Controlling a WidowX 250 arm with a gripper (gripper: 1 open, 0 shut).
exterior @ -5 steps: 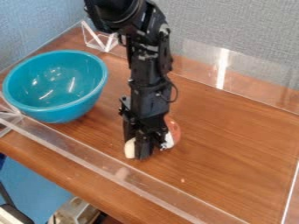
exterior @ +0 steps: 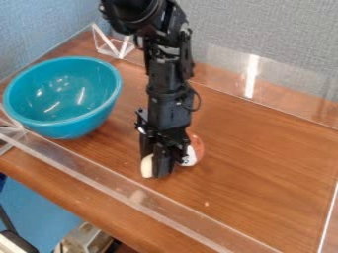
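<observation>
My black gripper (exterior: 164, 164) points straight down at the wooden table, shut low over a pale, cream-coloured object (exterior: 148, 167) that shows at the left of its fingertips. Just to the right, partly behind the gripper, is the white and orange-red other end of the same object (exterior: 192, 153). The fingertips hide much of it, so the exact grip is hard to see. A teal bowl (exterior: 62, 91) sits to the left.
The wooden table (exterior: 254, 182) is clear to the right. Clear plastic borders (exterior: 251, 75) run along the back and front edges, with white frame pieces (exterior: 114, 43) at the back left corner.
</observation>
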